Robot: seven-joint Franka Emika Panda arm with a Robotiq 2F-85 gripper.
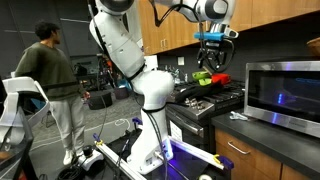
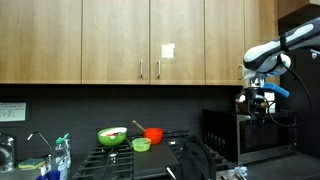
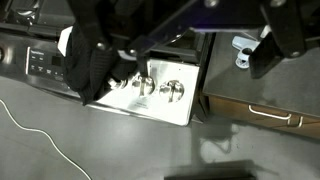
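My gripper hangs high above the edge between stove and counter. Its dark fingers stand well apart in the wrist view, with nothing visible between them, so it looks open. In the second exterior view the gripper [image 2: 256, 108] is at the right, in front of the microwave. A small white and pale-blue item [image 3: 243, 50] lies on the dark counter below, near the right finger. On the stove at the back are a green pot [image 2: 112, 136], a red pot [image 2: 153, 134] and a smaller green bowl [image 2: 141, 144].
A black cloth [image 2: 196, 155] drapes over the stove's front. The microwave [image 1: 283, 92] stands on the counter [image 1: 275, 142] at the right. Wooden cabinets [image 2: 120, 45] hang overhead. Bottles [image 2: 61, 155] stand near the sink. A person [image 1: 55, 85] is on the floor at the left.
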